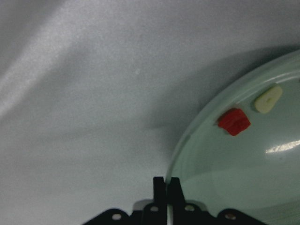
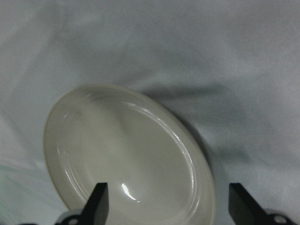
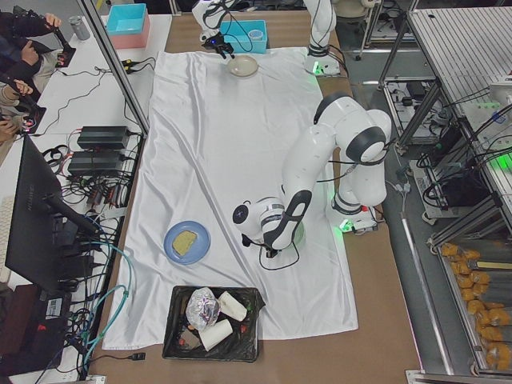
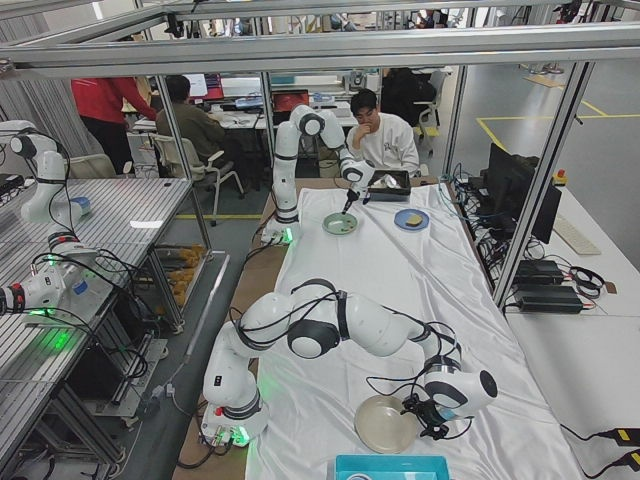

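Observation:
My left gripper is shut on the rim of a green plate [image 1: 262, 164] holding a red piece [image 1: 233, 122] and a pale piece [image 1: 268, 98]. In the camera right view that plate [image 4: 340, 226] sits at the far end of the white cloth. My right gripper stands open over an empty beige plate [image 2: 126, 150], one finger above the plate and the other beyond its rim. At the near end of the camera right view, this gripper [image 4: 425, 418] is at that plate's right edge.
A blue plate [image 3: 174, 252] with a yellow item lies left of the green one. A black lined tray [image 3: 252, 344] with foil and white rolls sits at that end, a cyan bin [image 4: 395, 463] at the opposite end. The cloth's middle is clear.

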